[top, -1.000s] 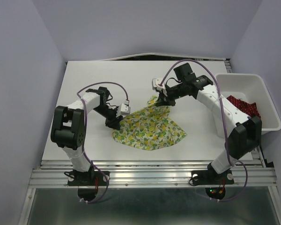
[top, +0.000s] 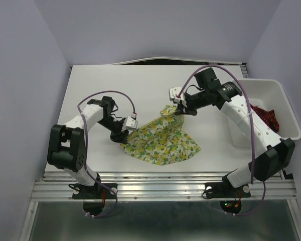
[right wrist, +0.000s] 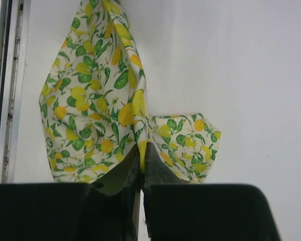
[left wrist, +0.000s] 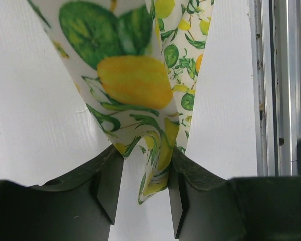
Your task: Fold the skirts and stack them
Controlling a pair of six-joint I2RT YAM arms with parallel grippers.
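The lemon-print skirt (top: 163, 140) lies rumpled across the middle of the table, its upper edge drawn up between my two arms. At its upper right, my right gripper (top: 179, 110) is shut on a pinched fold; in the right wrist view that yellow fold (right wrist: 140, 113) runs straight into the closed fingertips. My left gripper (top: 123, 137) is at the skirt's left corner. In the left wrist view its fingers (left wrist: 108, 175) stand apart, partly open, with a hanging corner of the skirt (left wrist: 158, 160) between them, close against the right finger.
A white bin (top: 263, 86) stands at the right edge, with a dark red patterned cloth (top: 266, 118) inside. The white table (top: 110, 78) is bare behind the skirt and at the left. A metal rail (top: 160, 183) runs along the front.
My right gripper has shifted to the right with the fold it holds. The left arm has drawn slightly left and toward the front. The skirt has shifted a little with them.
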